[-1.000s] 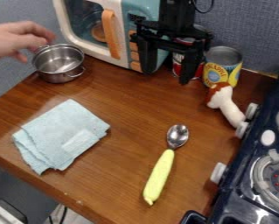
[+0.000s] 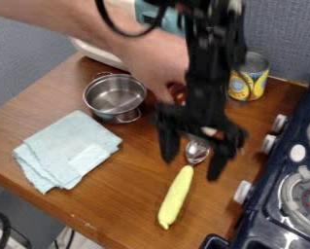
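My black gripper [image 2: 192,160] is blurred, hanging low over the middle of the table just above the spoon [image 2: 197,151]; its fingers look spread, but whether anything is between them is hard to tell. A yellow corn-like toy [image 2: 176,197] lies below it. A steel pot [image 2: 111,95] stands at the upper left, and a folded light blue cloth [image 2: 64,153] lies on the left. A human hand [image 2: 154,66] reaches across the back, partly hidden behind the gripper.
A yellow can [image 2: 251,80] stands at the back right. The stove [image 2: 286,195] fills the right edge. The wooden table [image 2: 112,209] is clear between the cloth and the yellow toy.
The gripper has come down and forward toward the spoon. The hand has moved right across the back, and the pot now stands lower and further right than a second ago.
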